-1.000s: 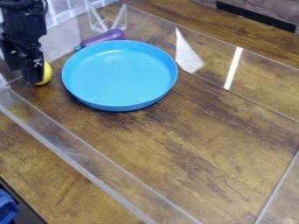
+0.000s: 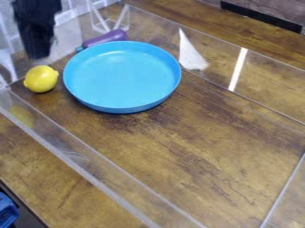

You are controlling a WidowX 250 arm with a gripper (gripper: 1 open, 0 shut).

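Observation:
A yellow lemon (image 2: 42,80) rests on the wooden surface at the left, just beside a round blue plate (image 2: 121,76). The dark gripper (image 2: 34,44), blurred, hangs above the lemon at the upper left edge; whether its fingers are open or shut cannot be told.
A purple toy eggplant (image 2: 105,38) lies behind the plate. A white triangular object (image 2: 191,50) stands at the back right. Clear plastic walls run along the left and right. The wooden floor (image 2: 202,151) is bare at the centre and front right.
The gripper has risen from beside the lemon to above it, uncovering more of the lemon, which stays on the surface by the plate.

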